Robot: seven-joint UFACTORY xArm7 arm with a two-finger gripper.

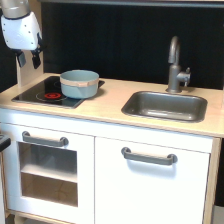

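Note:
My gripper (30, 58) hangs at the upper left, on a white arm cut off by the frame edge. Its dark fingers point down and stand apart, with nothing visible between them. To its right and lower, a blue-grey pot (80, 86) rests upright at the right side of the black stovetop (38, 92). A red burner mark (52, 96) shows on the stove, left of the pot. The gripper and the pot are apart.
A metal sink (165, 105) with a dark grey faucet (176, 68) takes up the counter's right part. The light wood counter (115, 98) is bare between stove and sink. Below are a white oven door (45, 134) with a window and a white cabinet door (150, 190), both with grey handles.

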